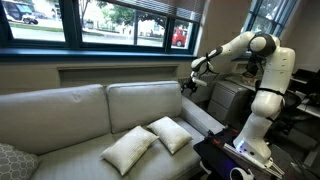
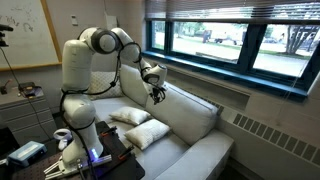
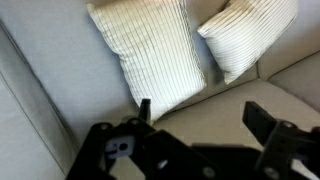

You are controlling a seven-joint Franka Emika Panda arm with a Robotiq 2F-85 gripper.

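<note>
Two cream striped pillows rest on the seat of a light grey couch (image 1: 60,125). One pillow (image 1: 130,150) lies nearer the couch's middle, the other (image 1: 169,134) closer to the arm's base. From above, the wrist view shows one whole pillow (image 3: 150,50) and part of the second pillow (image 3: 245,35). My gripper (image 1: 189,88) hangs in the air over the couch's end, well above both pillows. Its two dark fingers are spread wide in the wrist view, with nothing between them. It touches neither pillow.
A grey patterned pillow (image 1: 15,162) sits at the couch's far left. Windows (image 1: 110,22) line the wall behind. A grey cabinet (image 1: 232,103) stands near the arm. The couch's left seat has the grey patterned pillow on it.
</note>
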